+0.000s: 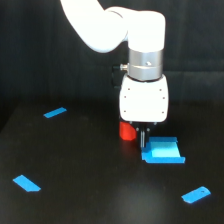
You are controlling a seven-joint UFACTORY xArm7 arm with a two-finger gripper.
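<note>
A small red object point(127, 131) sits on the dark table below the arm, its upper part covered by the white gripper body. My gripper point(143, 138) points down just to the right of it. Its dark fingers are drawn close together, and I see nothing between them. The red object shows to the left of the fingers. A square outlined in blue tape with a pale blue middle point(163, 150) lies right beside the fingertips, on their right.
Strips of blue tape lie flat on the table: at the back left point(55, 112), the front left point(27, 184) and the front right point(196, 195). A dark curtain hangs behind. The front and middle of the table are clear.
</note>
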